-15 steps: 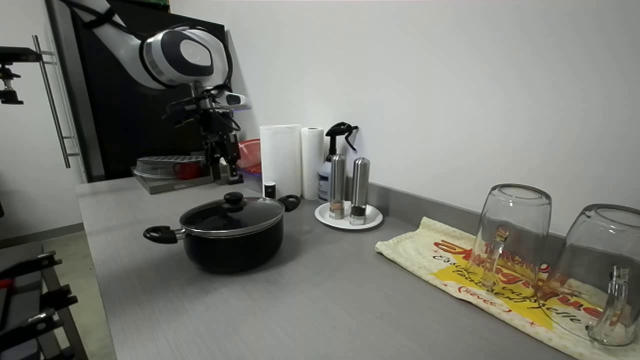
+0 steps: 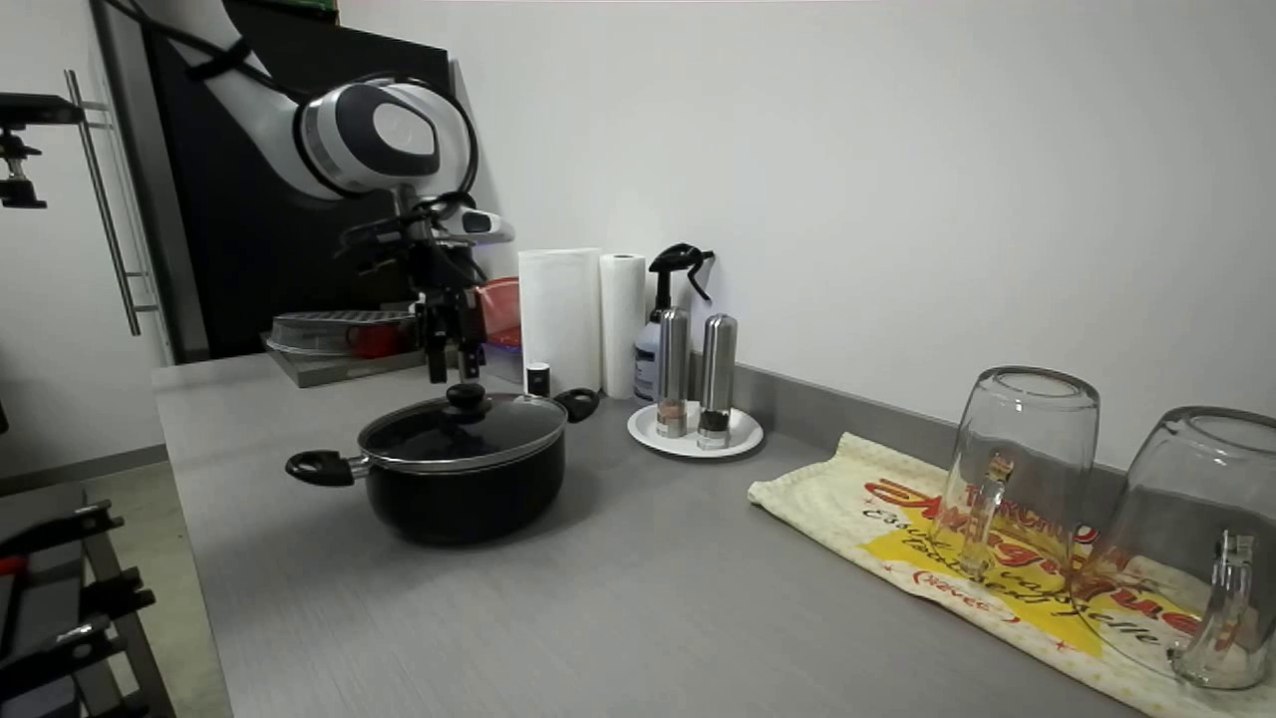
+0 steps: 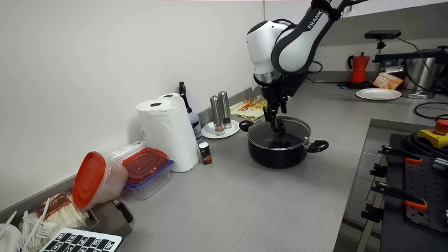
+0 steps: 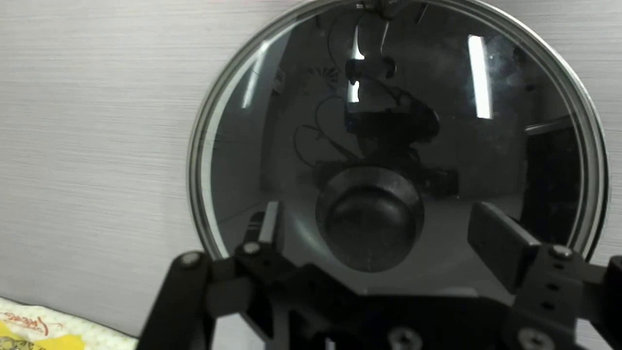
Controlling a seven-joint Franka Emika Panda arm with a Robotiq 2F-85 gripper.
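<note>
A black pot (image 2: 464,503) stands on the grey counter, its glass lid (image 3: 268,138) seated on the rim. The lid's round black knob (image 4: 370,227) lies between and below my fingers in the wrist view, with clear space on either side. My gripper (image 2: 456,369) is open and points straight down, just above the knob. In exterior view 2 the fingers (image 3: 268,115) hang over the lid, overlapping the knob from that angle. Nothing shows between the fingertips at their own height, and whether they touch the lid cannot be told.
Two metal grinders (image 2: 715,383) stand on a white plate (image 2: 742,441) by the wall. Paper towels (image 3: 168,130), a spice jar (image 3: 204,153) and plastic tubs (image 3: 149,180) line the back. Upturned glass mugs (image 2: 1017,467) rest on a cloth (image 2: 825,503). The counter front is clear.
The arm has come lower and slightly to the right in exterior view 1, bringing my gripper closer to the knob. Pot and lid have stayed put.
</note>
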